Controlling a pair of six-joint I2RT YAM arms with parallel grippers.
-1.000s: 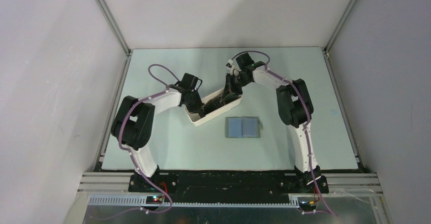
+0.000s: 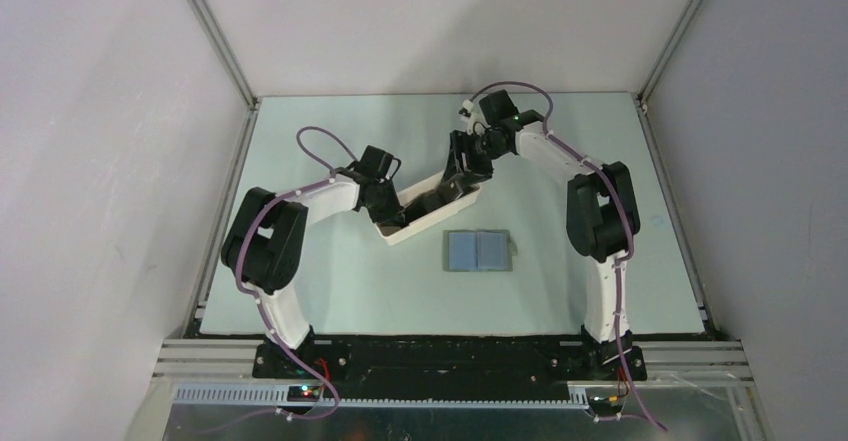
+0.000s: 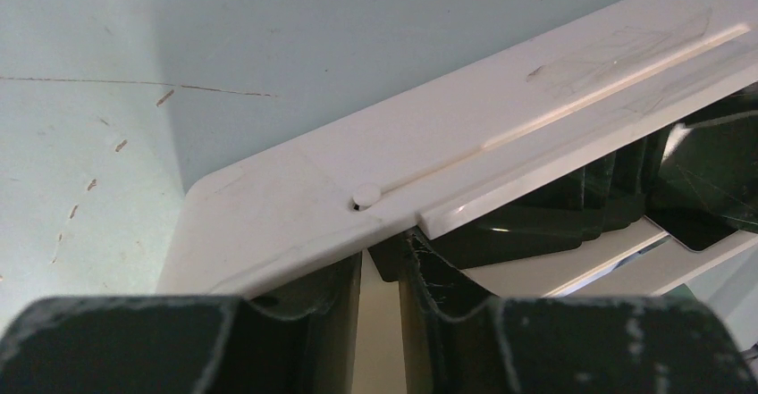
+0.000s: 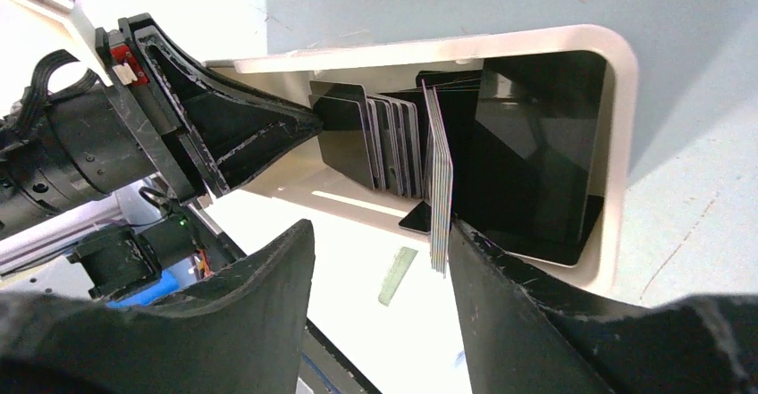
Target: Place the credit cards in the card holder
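The white tray [image 2: 432,223] holds several dark cards. In the right wrist view some cards [image 4: 441,180] stand edge-on beside the inner side of my right gripper's right finger, with a wide gap to the left finger. My right gripper is open over the tray's far right part. Further left, a row of upright cards [image 4: 393,139] stands near the tip of the left gripper's fingers [image 4: 268,130]. My left gripper is at the tray's left end, its fingers slightly apart, nothing seen between them. The blue card holder [image 2: 478,250] lies flat in front of the tray.
More dark cards [image 4: 545,144] lie flat at the right end of the tray. The tray's raised wall [image 4: 617,90] surrounds them. Bare table [image 2: 400,296] lies free to both sides.
My right gripper has moved a little to the right above the tray. The tray has shifted slightly right, and my left gripper has barely moved. The card holder has stayed in place.
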